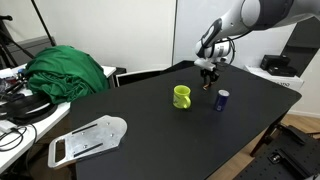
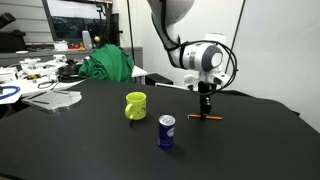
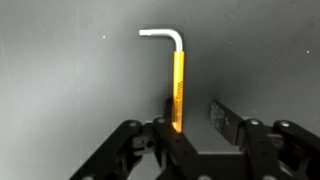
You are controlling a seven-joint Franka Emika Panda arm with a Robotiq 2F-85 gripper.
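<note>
An L-shaped hex key (image 3: 178, 75) with an orange handle and a bare metal bent end lies on the dark table. In the wrist view its orange end reaches in between the fingers of my gripper, close to the left one. A gap shows between the key and the right finger, so the fingers stand partly open. In exterior view 2 the gripper (image 2: 205, 105) points down at the tabletop, right over the orange hex key (image 2: 210, 118).
A yellow-green mug (image 2: 136, 105) and a dark blue-purple can (image 2: 166, 131) stand nearby. A light grey tray (image 1: 88, 139) lies on the table's far side from the arm, with green cloth (image 1: 65, 80) behind it. Much of the tabletop (image 1: 150, 140) is bare.
</note>
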